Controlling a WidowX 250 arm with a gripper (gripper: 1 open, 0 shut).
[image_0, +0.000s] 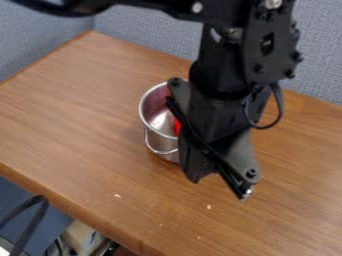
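Note:
A silver metal pot (158, 112) with a wire handle stands on the wooden table, partly hidden behind my gripper (218, 165). A small bit of a red object (178, 126) shows inside it. The black gripper fills the centre right, over and in front of the pot. Its fingers point down to the lower right, and I cannot see clearly what, if anything, is between them.
The wooden table (74, 110) is clear to the left and in front. Grey padded walls (154, 30) stand behind. Black cables (27, 220) hang beyond the table's edge at the lower left.

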